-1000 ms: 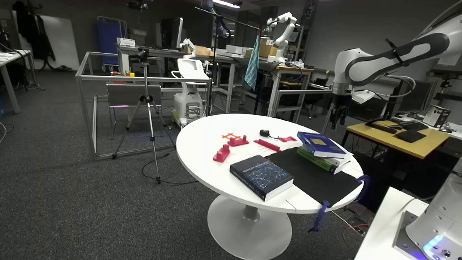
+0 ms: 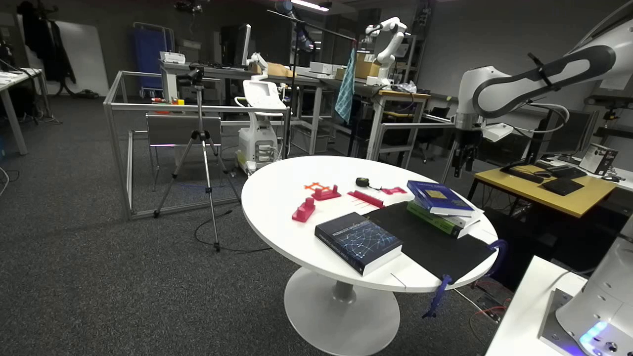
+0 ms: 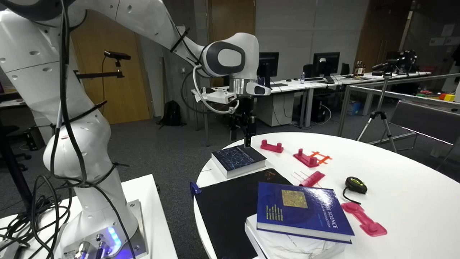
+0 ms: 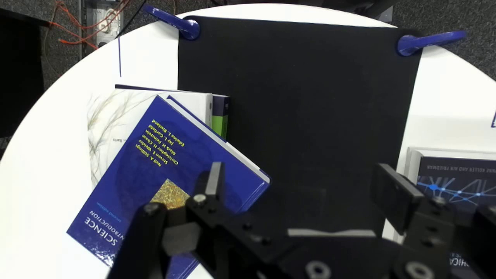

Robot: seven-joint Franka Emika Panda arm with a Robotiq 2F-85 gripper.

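My gripper is open and empty, its two fingers spread wide in the wrist view above the black mat (image 4: 302,102). In exterior view 2 the gripper (image 3: 242,136) hangs above the table. A blue book (image 4: 139,186) lies askew on top of a white book (image 4: 125,109), partly covered by one finger in the wrist view. Beneath these, a green book (image 2: 434,219) shows its spine in exterior view 1. Apart from the stack, a thick dark book (image 2: 359,238) with a network pattern lies flat on the white round table (image 2: 279,196).
Pink parts (image 2: 304,210), an orange frame (image 2: 317,186) and a black tape measure (image 3: 356,185) are scattered over the table's other side. Blue clamps (image 4: 188,28) pin the mat at the table edge. Bare mat lies between the stack and the dark book.
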